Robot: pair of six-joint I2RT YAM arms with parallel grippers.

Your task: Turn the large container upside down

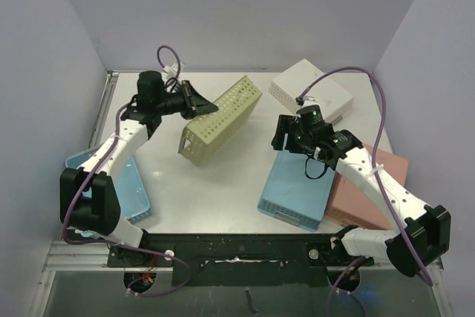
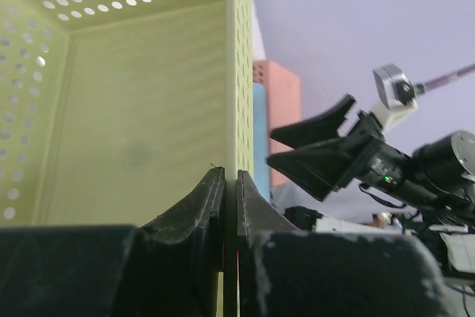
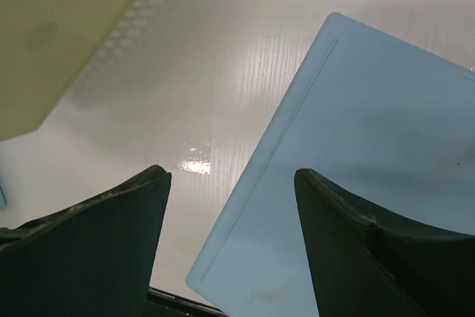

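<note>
The large green container [image 1: 226, 116], with rows of round holes in its walls, is tipped on its side in the top view, its base toward the right. Its upper rim is pinched by my left gripper, one finger on each side of the wall. The hollow inside [image 2: 148, 109] faces the left wrist camera. My right gripper [image 1: 282, 131] stands open above the blue container, with nothing between its fingers. In the right wrist view the green container's base [image 3: 59, 27] fills the upper left corner.
Beside the right arm lie an upside-down blue container [image 1: 297, 187], a pink one [image 1: 367, 194] and a white one [image 1: 312, 90] at the back. An upright light-blue basket [image 1: 130, 187] is under the left arm. Bare white table [image 1: 200, 198] spreads through the middle.
</note>
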